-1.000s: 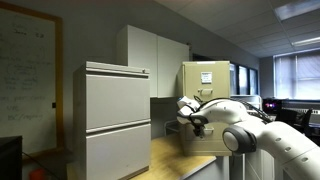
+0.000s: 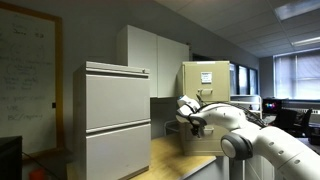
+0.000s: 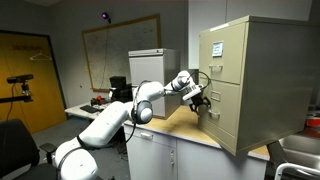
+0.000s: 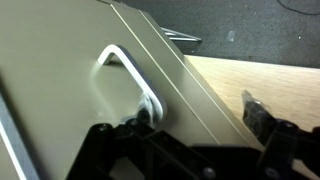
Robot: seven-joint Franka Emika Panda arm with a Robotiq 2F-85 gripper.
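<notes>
A beige filing cabinet with drawers and metal handles stands on the counter; it is also the tall cabinet right of centre in exterior view 1. My gripper is open close in front of a drawer face. In the wrist view, a pale bar handle runs down to the left finger, which covers its lower end. Whether they touch cannot be told. The right finger appears over the wooden surface, beyond the cabinet's edge. No object is held between the fingers.
A second, grey-white cabinet stands apart from the beige one. Bare wooden countertop lies between them. White wall cupboards hang above. A sink is at the right edge of exterior view 2.
The arm has shifted only slightly near the beige cabinet. Both cabinets look the same as before.
</notes>
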